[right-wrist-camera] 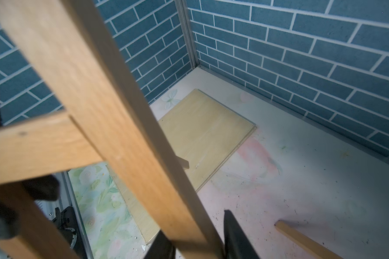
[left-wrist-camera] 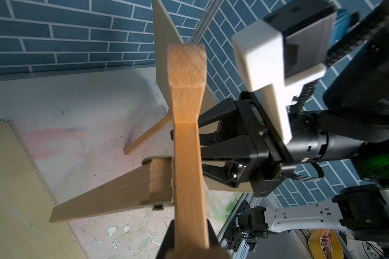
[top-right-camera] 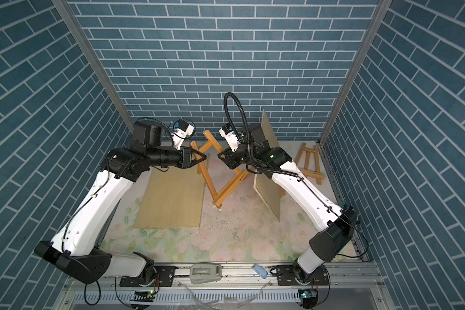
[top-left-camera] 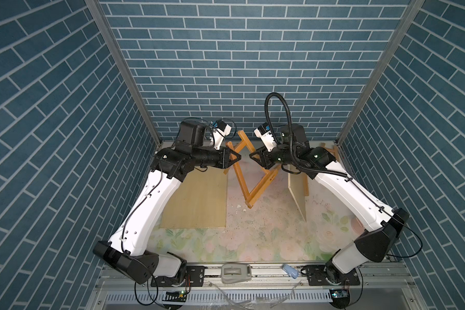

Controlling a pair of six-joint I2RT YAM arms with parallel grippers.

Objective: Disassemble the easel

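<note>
The easel's wooden frame (top-left-camera: pixel 239 178) is held up above the table between my two grippers, its bars meeting in a corner at the lower front. My left gripper (top-left-camera: pixel 236 157) is shut on its left bar; in the left wrist view that bar (left-wrist-camera: pixel 189 172) runs up from between the dark fingers. On the other side, my right gripper (top-left-camera: pixel 256 158) is shut on a second bar, and the right wrist view shows this bar (right-wrist-camera: pixel 151 168) rising between the finger pads. A crosspiece (right-wrist-camera: pixel 39 146) joins it. The exact contact at the pads is partly hidden.
A flat tan board (top-left-camera: pixel 196 201) lies left on the table. Another board (top-left-camera: pixel 296 193) stands on edge at the right, near my right arm. A small wooden frame (top-right-camera: pixel 311 162) lies at the far right. The front middle of the table is clear.
</note>
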